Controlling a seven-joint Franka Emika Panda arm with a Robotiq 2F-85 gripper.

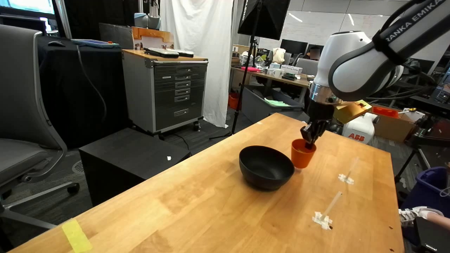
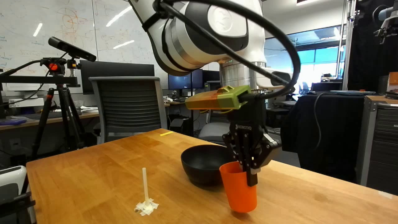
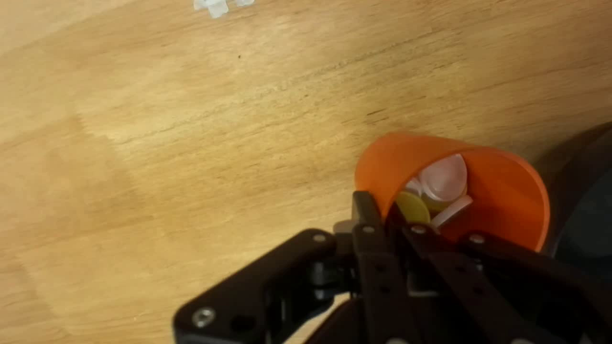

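Observation:
An orange cup [image 1: 300, 156] is held by its rim beside the black bowl [image 1: 265, 167]. My gripper is shut on the cup's wall, one finger inside and one outside. In exterior view 2 the cup [image 2: 238, 190] leans toward the bowl [image 2: 205, 164], its base at or just above the tabletop. Inside the cup lie several small round pieces, among them a pale disc [image 3: 444, 177] and a yellow one [image 3: 411, 207]. The bowl's inside looks empty in exterior view 1.
Two pale sticks, one of them the near stick [image 1: 332, 206], stand taped to the wooden table [image 1: 202, 206]. A strip of yellow tape [image 1: 76, 236] marks the far left end. Much of the table left of the bowl is clear.

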